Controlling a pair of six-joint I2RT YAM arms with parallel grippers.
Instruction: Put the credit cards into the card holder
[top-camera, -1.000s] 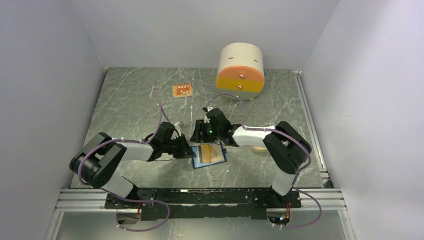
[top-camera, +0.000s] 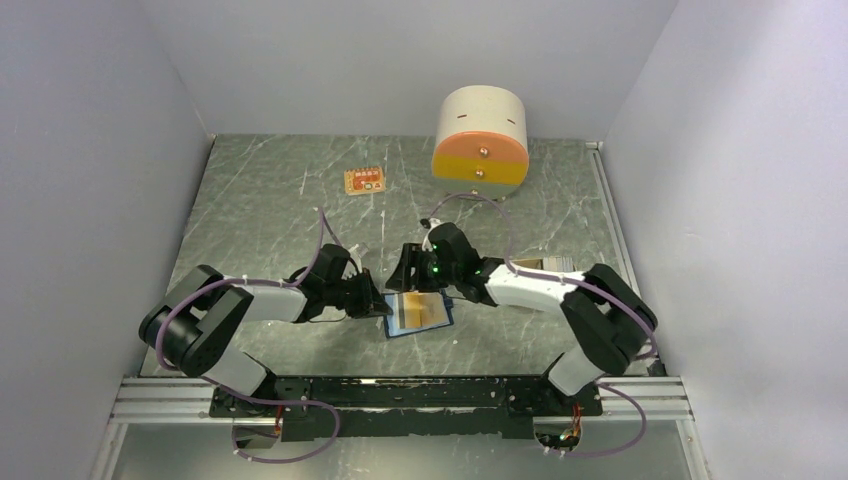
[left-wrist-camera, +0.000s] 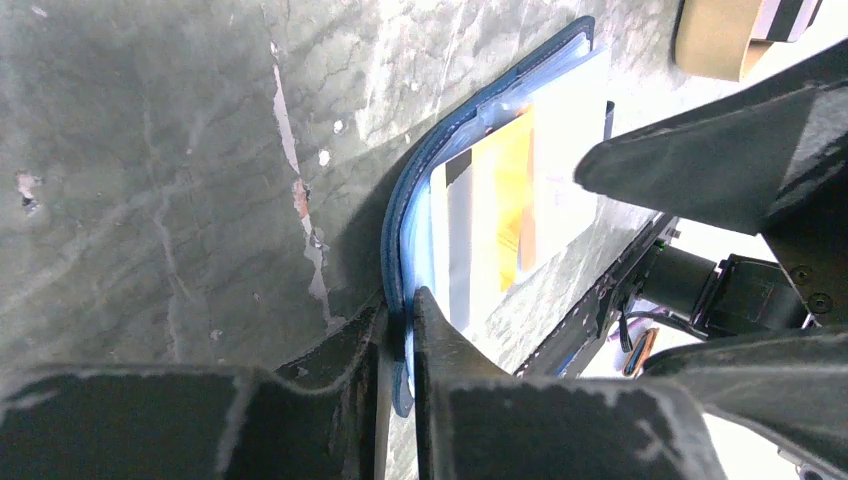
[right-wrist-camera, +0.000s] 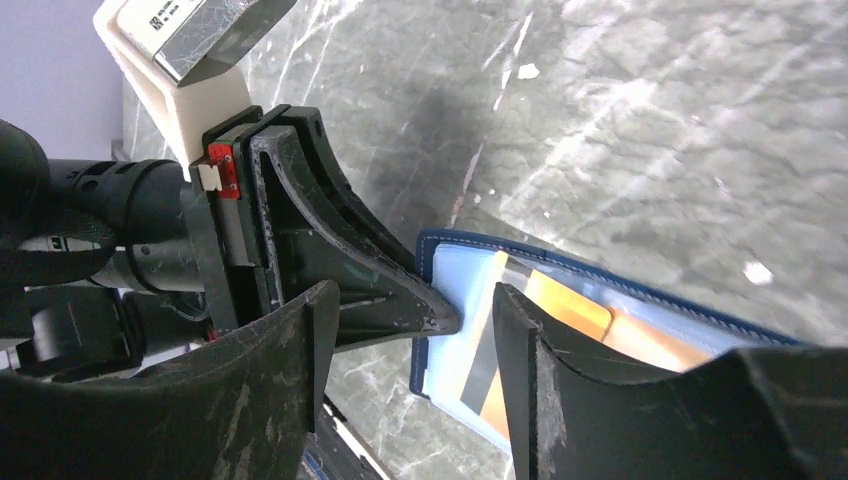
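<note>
The blue card holder (top-camera: 391, 327) lies spread on the table, with a white card bearing a dark stripe (left-wrist-camera: 460, 240) and a yellow-orange card (right-wrist-camera: 570, 302) in its clear sleeves. How deep each card sits is hard to tell. My left gripper is shut on the holder's left edge, which curves up slightly between its fingers. Over the holder, my right gripper is open, its fingers apart with no card between them. From above, the tips of the right gripper (top-camera: 402, 283) are just past the holder's far edge, close to the left gripper (top-camera: 382, 308).
Behind the right forearm is a tan box (top-camera: 527, 264) with a striped card (top-camera: 558, 264) at it. An orange printed piece (top-camera: 364, 180) and a small drawer cabinet (top-camera: 481, 140) stand farther back. Open table lies to the left.
The right arm has shifted to the right and its elbow outward, uncovering the tan box and striped card. The left gripper and the holder have stayed in place.
</note>
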